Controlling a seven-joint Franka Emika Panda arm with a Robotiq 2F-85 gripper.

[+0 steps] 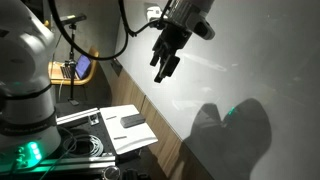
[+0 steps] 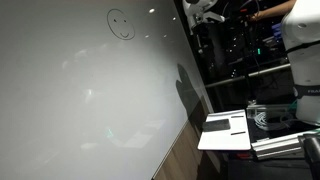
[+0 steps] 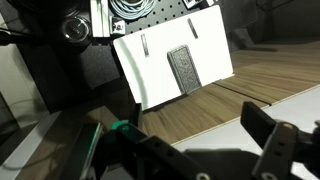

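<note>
My gripper [image 1: 163,64] hangs in the air before the whiteboard [image 1: 240,80], well above the low white surface. Its fingers [image 3: 112,155] stand wide apart at the bottom of the wrist view, with nothing between them. On the flat white sheet or panel [image 3: 135,62] lies a dark oblong block, perhaps an eraser [image 3: 184,68]. Two thin pen-like items lie there too, one pen [image 3: 145,44] left of the block and another pen [image 3: 192,27] beyond it. A smiley face [image 2: 120,23] is drawn high on the whiteboard in the second exterior view.
Coiled cable [image 3: 132,8] lies beside the white panel on a dark surface. A wooden strip [image 3: 215,105] runs between panel and whiteboard. A laptop [image 1: 82,66] sits on a chair in the background. Space directly around the gripper looks clear.
</note>
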